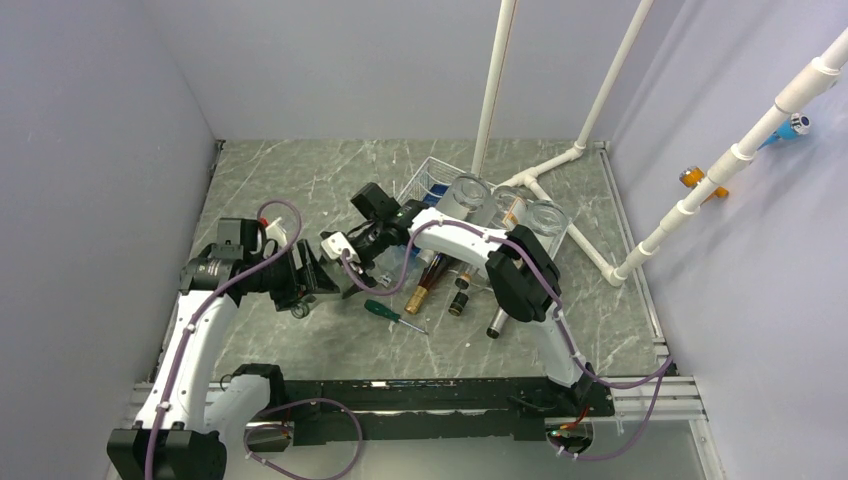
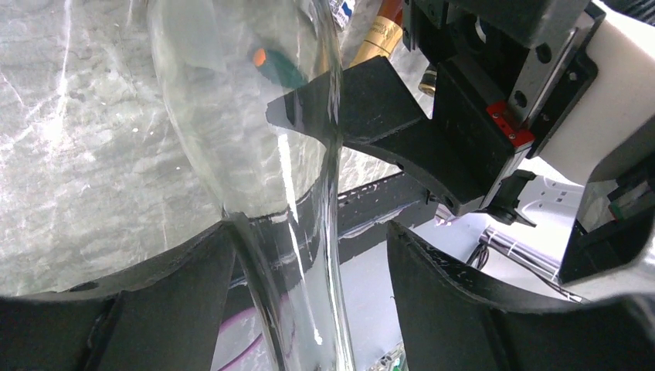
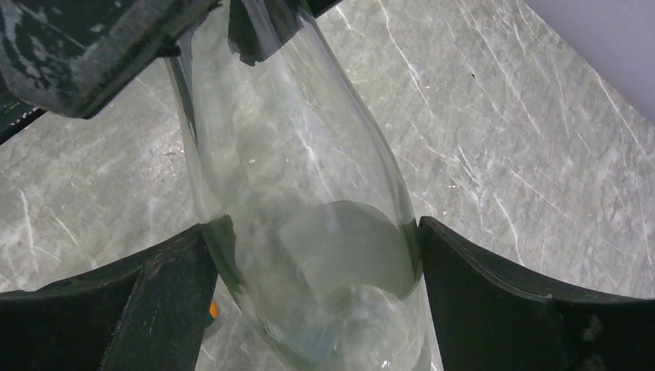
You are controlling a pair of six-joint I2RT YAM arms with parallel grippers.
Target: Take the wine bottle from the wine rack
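A clear, pale green glass bottle (image 2: 255,154) is off the rack, above the table between my two hands. In the left wrist view its narrow neck runs between the fingers of my left gripper, which are apart, with a clear gap on the right side. My right gripper is spread wide, and the bottle's broad body fills the space between its fingertips. From above, both hands face each other and largely hide the bottle. The white wire rack (image 1: 412,181) stands to the right, partly behind my right arm.
Several other bottles lie in the rack, including one with a gold neck (image 1: 416,299). A green-handled screwdriver (image 1: 381,310) rests on the table in front of my right hand. White pipes (image 1: 600,264) border the right side. Bare table (image 1: 285,175) lies at the back left.
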